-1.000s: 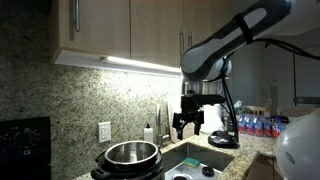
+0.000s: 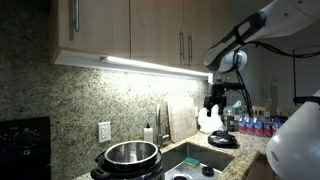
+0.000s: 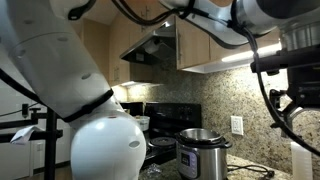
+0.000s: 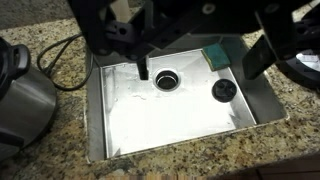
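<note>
My gripper is open above the sink, its two dark fingers wide apart and nothing between them. Below it in the wrist view is the steel sink (image 4: 130, 125), with a round drain (image 4: 167, 79) near its middle. A black round stopper (image 4: 223, 91) lies on the basin floor to the right of the drain. Close to the right finger, a green and yellow sponge (image 4: 215, 57) rests by the sink wall. From exterior view 1, the gripper (image 2: 214, 104) hangs well above the counter, towards the right end of the sink.
A steel pot (image 2: 132, 153) stands left of the sink, with a dark cable (image 4: 62, 62) on the counter between them. Bottles (image 2: 262, 128) and a black lidded pan (image 2: 224, 139) are at the right. Cabinets (image 2: 155, 35) hang overhead.
The arm and its gripper have swung to the right in exterior view 1, from over the sink's left part towards its right end. The sponge, stopper and pot have stayed in place.
</note>
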